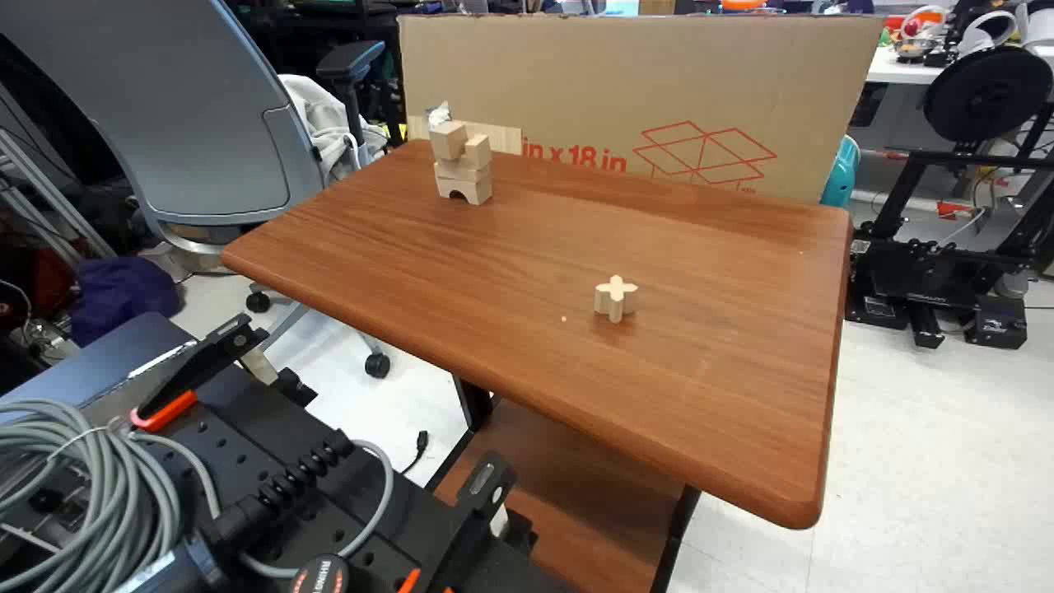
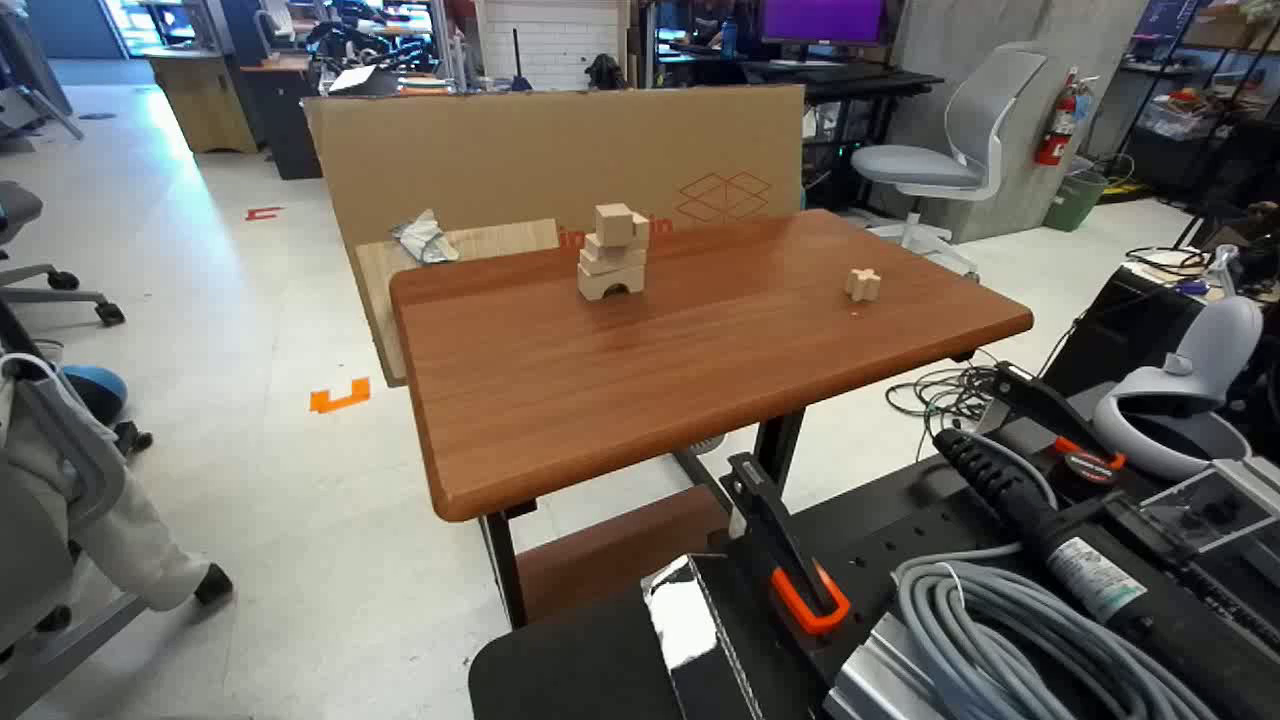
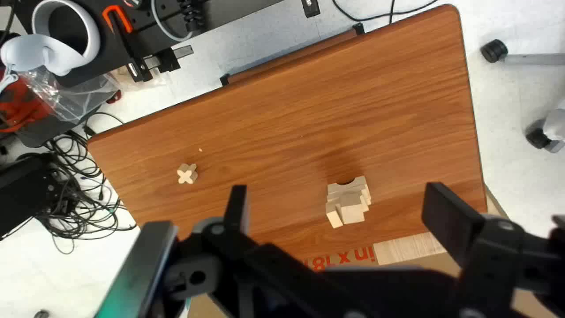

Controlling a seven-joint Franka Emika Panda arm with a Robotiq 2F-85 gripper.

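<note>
A small stack of pale wooden blocks (image 1: 462,178) stands near the far left edge of the table in exterior view 1. At its base is an arched block (image 2: 608,283); a flat block lies above it, with two smaller blocks on top. Apart from the stack, a cross-shaped wooden block (image 1: 615,298) stands alone on the bare tabletop. My gripper is open, its dark fingers wide apart in the wrist view. High above the table, it holds nothing, and the stack shows between its fingers from overhead. Neither exterior view shows the gripper.
The brown table (image 2: 720,348) is otherwise mostly clear. A tall cardboard sheet (image 1: 632,89) borders its far side, with crumpled silvery material (image 2: 425,238) by one corner. A dark bench with clamps (image 2: 786,564) and coiled grey cable (image 2: 1020,612) lies opposite.
</note>
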